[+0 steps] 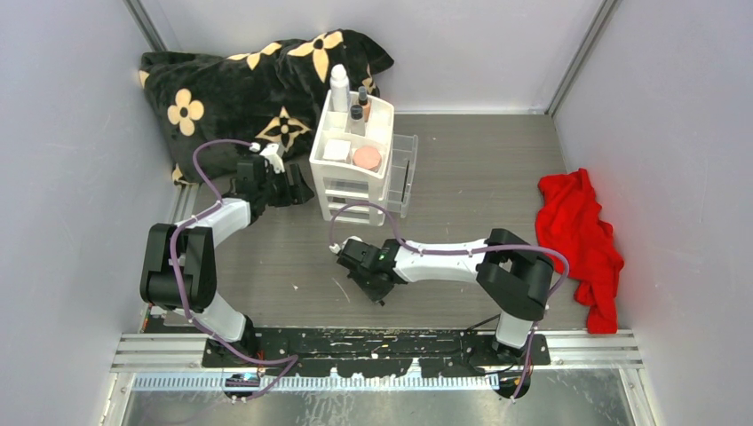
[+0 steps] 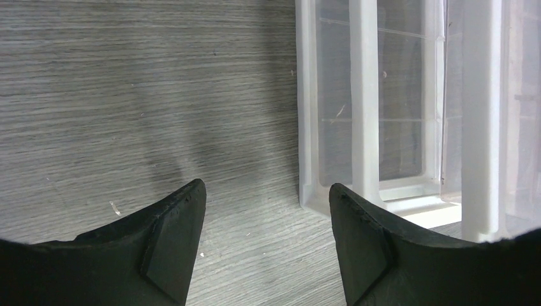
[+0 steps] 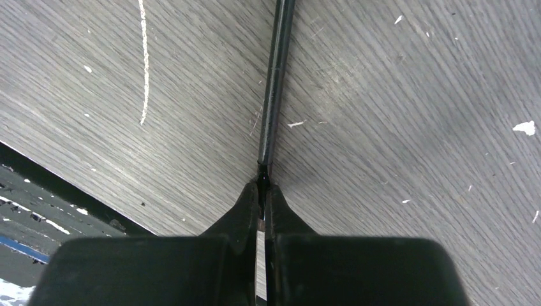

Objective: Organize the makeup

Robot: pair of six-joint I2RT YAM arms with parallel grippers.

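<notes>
In the right wrist view a thin black stick (image 3: 274,89), like a makeup brush or pencil, has one end between the fingertips of my right gripper, which is shut on it low over the table. From above, the right arm hides nearly all of the stick. A white organizer (image 1: 317,177) stands left of centre with a clear drawer (image 1: 402,173) pulled out on its right side. On its top sit a white bottle (image 1: 340,92), small dark-capped bottles (image 1: 356,121), a white box (image 1: 336,150) and a pink round item (image 1: 367,158). My left gripper stands open and empty beside the organizer.
Behind the organizer leans a black flowered cushion (image 1: 240,98). A red cloth (image 1: 582,248) lies at the right wall. Bare table (image 1: 479,177) stretches between the drawer and that cloth.
</notes>
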